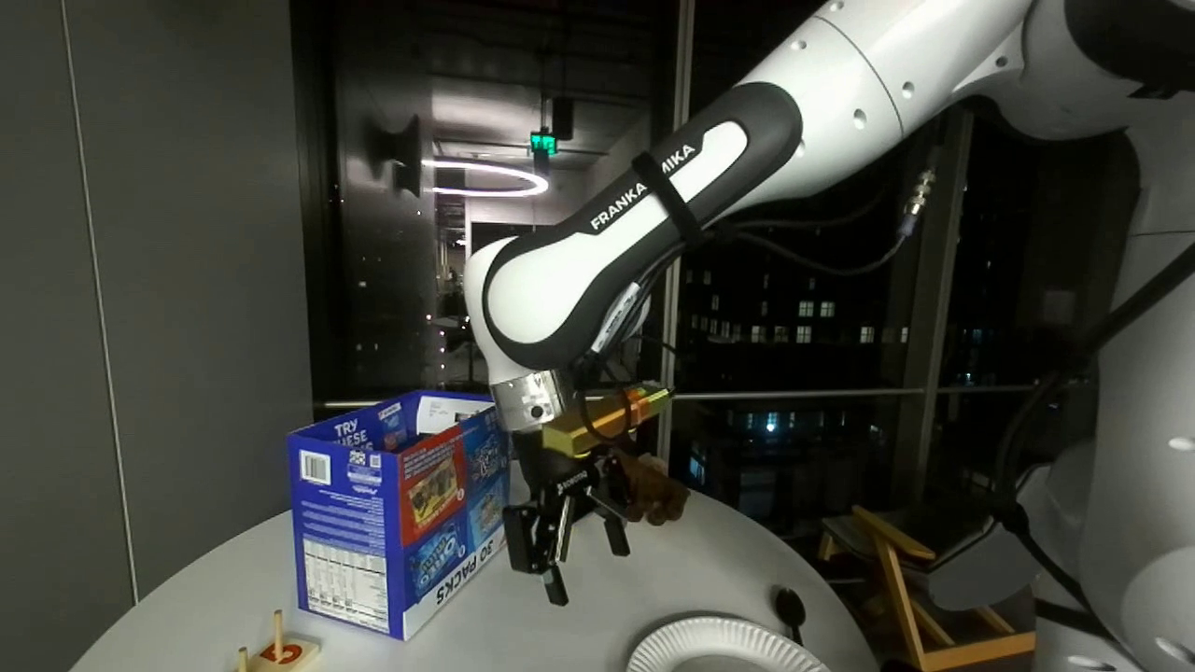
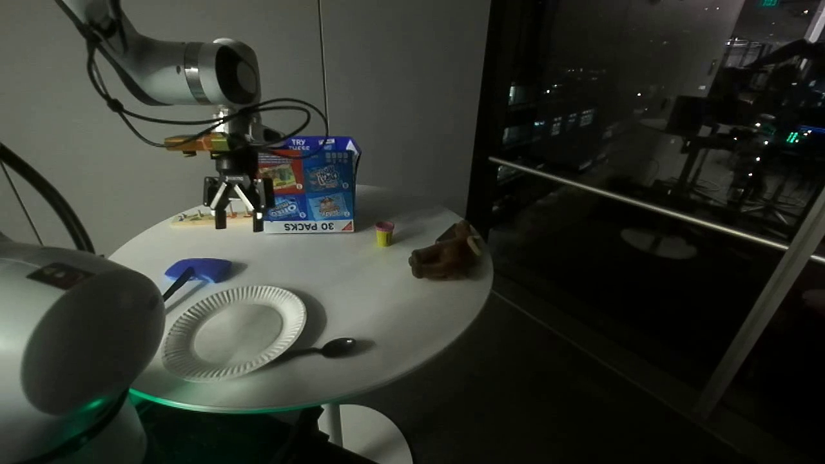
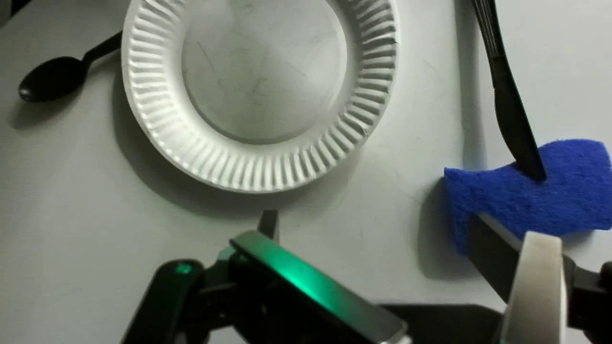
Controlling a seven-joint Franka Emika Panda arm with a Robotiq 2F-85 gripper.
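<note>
My gripper [image 2: 239, 225] is open with nothing between its fingers, in the air over the table beside the blue snack box [image 1: 349, 532]. In the wrist view a blue sponge [image 3: 533, 198] lies at the right, one finger [image 3: 533, 281] overlapping its near edge in the picture. A black plastic knife [image 3: 510, 109] rests with its tip on the sponge. The white paper plate [image 3: 261, 169] fills the upper middle, and a black spoon [image 3: 54, 78] lies left of it, its handle running toward the plate's rim.
A small yellow tub with a pink lid [image 2: 384, 233] stands right of the box. Near the table's far right edge lies a brown plush toy [image 2: 445, 258]. A wooden peg board [image 1: 286, 653] sits by the box. The middle of the table [image 2: 348, 286] is clear.
</note>
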